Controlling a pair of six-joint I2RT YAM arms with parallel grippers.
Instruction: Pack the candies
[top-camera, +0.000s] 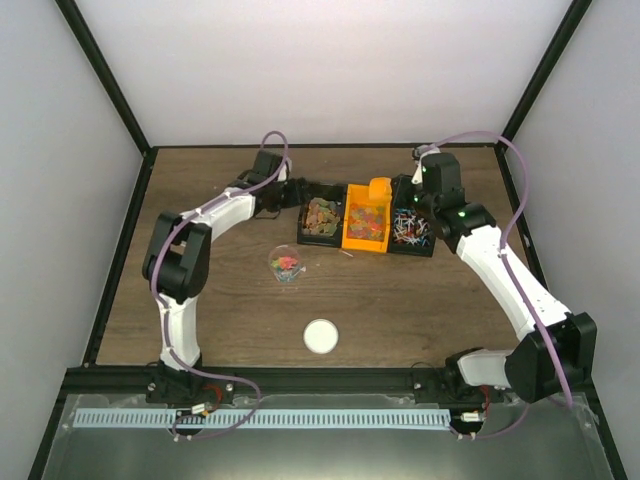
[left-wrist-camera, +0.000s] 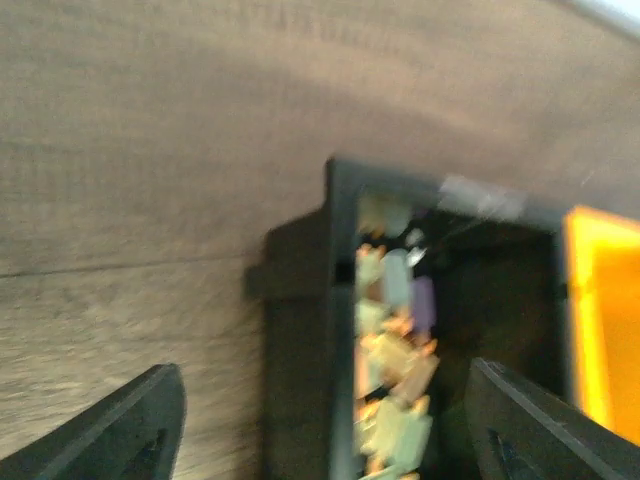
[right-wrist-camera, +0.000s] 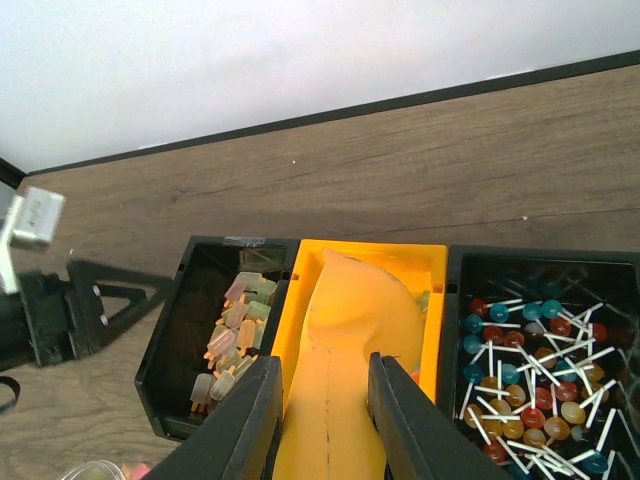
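An orange scoop (right-wrist-camera: 335, 400) is in my right gripper, which is shut on it above the orange middle bin (top-camera: 365, 235). Left of that, a black bin (right-wrist-camera: 170, 390) holds pale gummy candies (right-wrist-camera: 240, 330); the right black bin holds lollipops (right-wrist-camera: 530, 390). My left gripper is parted, its fingers at the left black bin's end, nothing seen between them but the bin below. A clear round container (top-camera: 285, 263) with colourful candies stands in front of the bins.
A white lid (top-camera: 320, 336) lies near the front of the wooden table (top-camera: 230, 320). The table's front middle is mostly clear; the back wall runs close behind the bins.
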